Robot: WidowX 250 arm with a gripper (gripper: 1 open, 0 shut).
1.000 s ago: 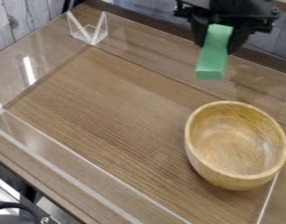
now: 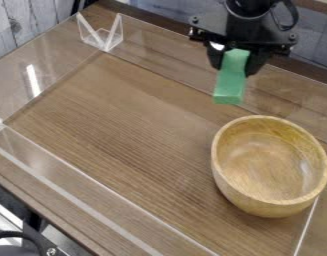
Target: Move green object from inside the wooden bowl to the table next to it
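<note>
A green object (image 2: 231,78), long and block-like, hangs upright in my gripper (image 2: 238,60), which is shut on its upper end. It appears above the table behind the wooden bowl (image 2: 229,183), and the bowl's inside looks empty. How high the object's lower end is over the wood cannot be told from this angle. The black arm reaches in from the back and hides part of the object's top.
Bare wooden table (image 2: 119,125) spreads left of the bowl. A clear plastic corner piece is at the back left. Black cables (image 2: 26,236) lie beyond the front left edge.
The bowl has stayed in place.
</note>
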